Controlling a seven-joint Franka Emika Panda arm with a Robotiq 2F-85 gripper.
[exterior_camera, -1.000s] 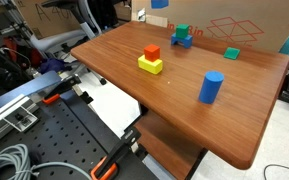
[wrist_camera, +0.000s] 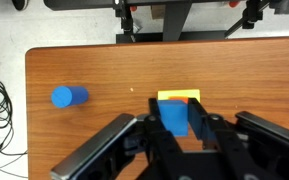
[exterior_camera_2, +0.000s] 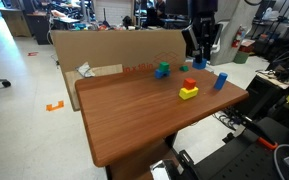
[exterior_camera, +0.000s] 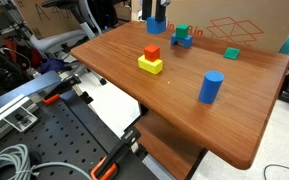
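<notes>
A blue block [exterior_camera: 157,24] hangs in the air, with my gripper [exterior_camera_2: 198,52] shut on it. From the wrist, the same block [wrist_camera: 173,114] shows between the fingers and overlaps part of the yellow block [wrist_camera: 191,96] below. On the table, a red block [exterior_camera: 152,52] rests on top of the yellow block [exterior_camera: 150,66]. In exterior view 2 the held block [exterior_camera_2: 199,64] is above and slightly right of the red block [exterior_camera_2: 189,83], with a gap between them. The red block is partly hidden in the wrist view.
A blue cylinder [exterior_camera: 211,87] stands upright nearer the table's right end. At the back, a green block [exterior_camera: 182,31] sits on blue pieces [exterior_camera: 181,43], and a flat green piece [exterior_camera: 231,54] lies beyond. The wooden table [exterior_camera_2: 124,110] is clear across its left half.
The held blue block has come down from the top edge of exterior view 1, and the dark gripper above it now shows. The blocks on the table have not moved.
</notes>
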